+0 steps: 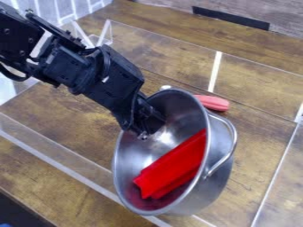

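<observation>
A steel pot [211,191] lies tilted on the wooden table, its mouth facing toward the lower left, with a long red object [166,168] inside it. My black gripper [147,126] comes down from the upper left to the pot's upper left rim, its tips at or just inside the opening, above the red object and apart from it. The fingertips are dark and small, so whether they are apart or together is hard to tell.
A pink-red item [213,102] lies behind the pot on the table [254,71]. A white rack stands at the top left, and the table to the right is mostly clear.
</observation>
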